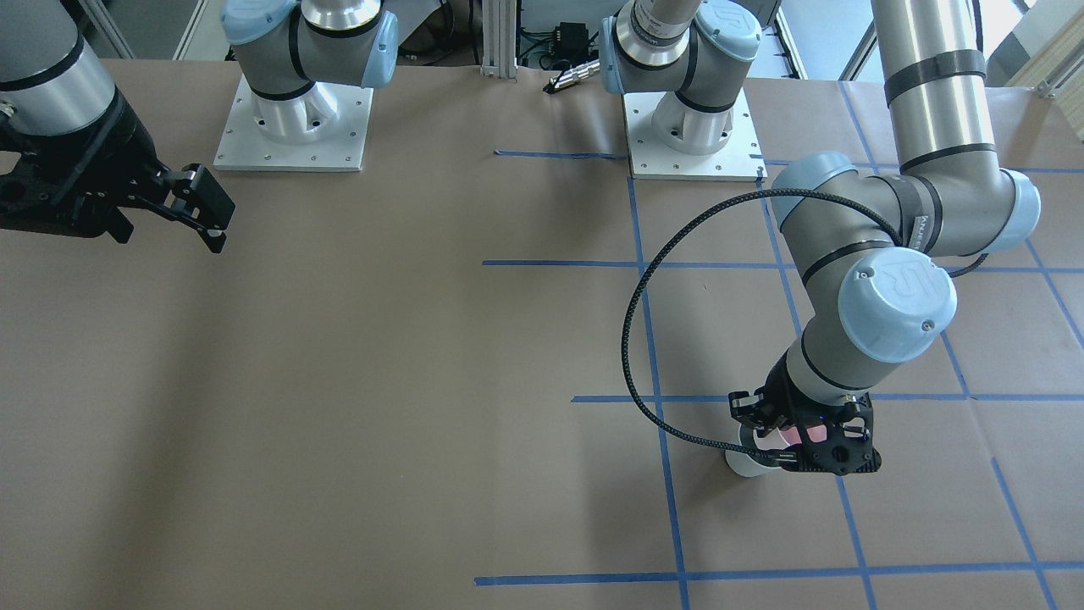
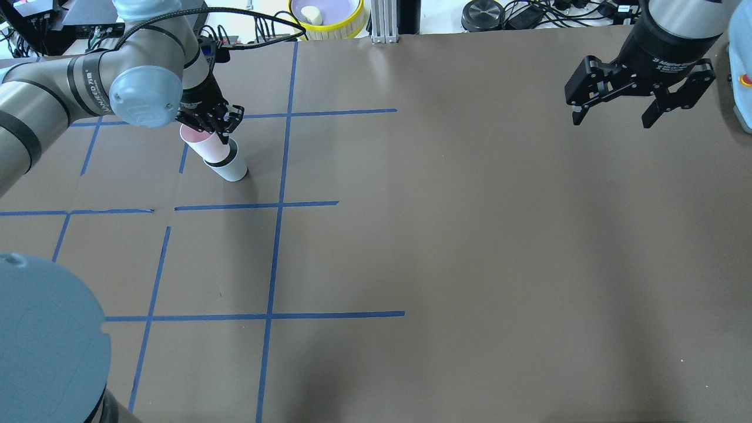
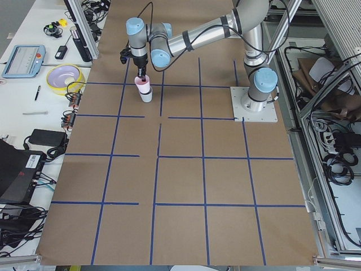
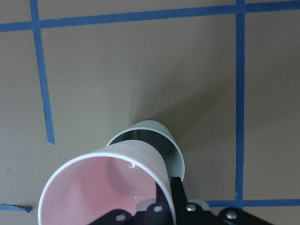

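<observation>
A white cup (image 2: 231,168) stands on the taped table, also visible behind the gripper in the front view (image 1: 749,463). My gripper is shut on a white cup with a pink inside (image 4: 93,187), held by its rim directly over the standing cup. In the left view the held cup (image 3: 142,84) sits just above or partly inside the standing one (image 3: 145,96); how far inside is unclear. The wrist view shows the standing cup's opening (image 4: 154,140) partly behind the held one.
Another arm (image 2: 634,84) hangs at the top right of the top view. A yellow container (image 3: 66,79) is on the side bench. The middle of the table (image 2: 479,232) is clear.
</observation>
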